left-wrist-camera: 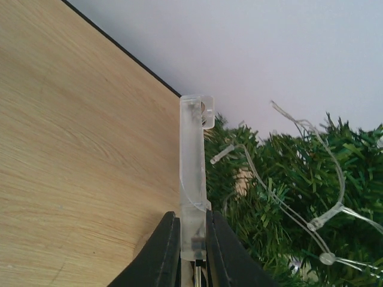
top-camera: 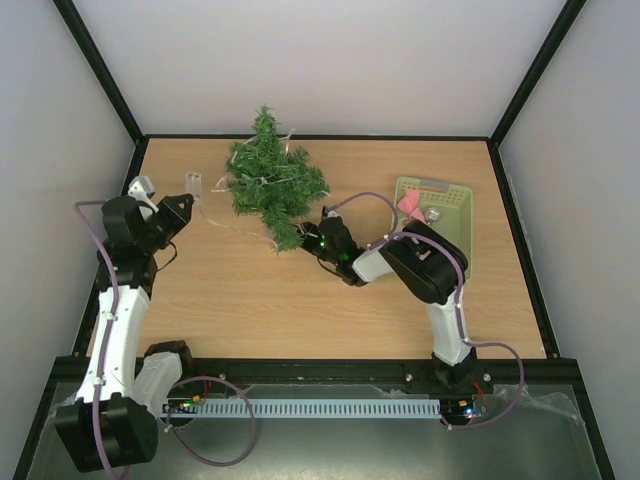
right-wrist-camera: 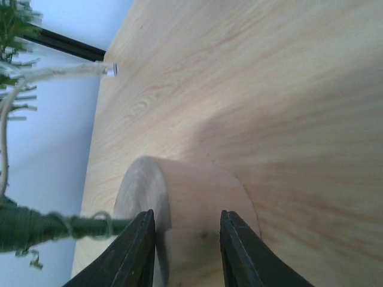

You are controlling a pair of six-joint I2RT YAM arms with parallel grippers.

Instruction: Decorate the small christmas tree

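Observation:
The small green tree point(top-camera: 275, 175) stands at the back centre, thin clear light strands on its branches. My left gripper is shut on a clear plastic piece point(left-wrist-camera: 192, 155), left of the tree, with wire running to it. My right gripper is at the tree's lower right, fingers apart at the round wooden base point(right-wrist-camera: 197, 197), beside the wrapped trunk point(right-wrist-camera: 42, 227). Whether it grips anything is unclear.
A pale green basket point(top-camera: 455, 215) with pink items and a silver bauble stands at the right, partly under the right arm. The front of the wooden table point(top-camera: 260, 320) is clear.

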